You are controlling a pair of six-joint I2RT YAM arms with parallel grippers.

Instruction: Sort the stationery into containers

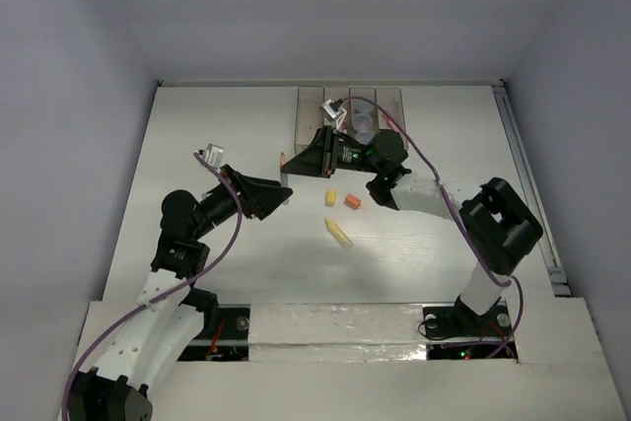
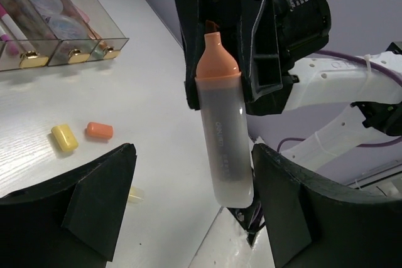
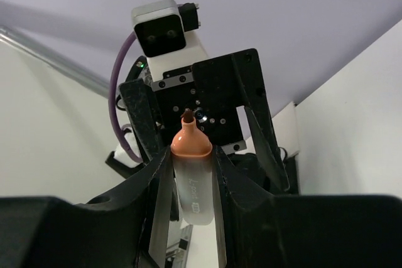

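A tube with an orange neck and clear grey body (image 2: 224,136) hangs upright in my right gripper (image 1: 286,167), which is shut on its upper part. My left gripper (image 1: 276,199) is part open around the tube's lower body, with its fingers on either side; whether they touch it is unclear. On the table lie a yellow piece (image 1: 331,196), an orange piece (image 1: 352,201) and a yellow tube (image 1: 338,234). A clear container with compartments (image 1: 310,96) stands at the back, holding pens and round clear items, partly hidden by my right arm.
The white table (image 1: 444,263) is clear at the left and the front right. Walls (image 1: 79,115) rise on both sides and at the back. Both arms meet over the middle left of the table.
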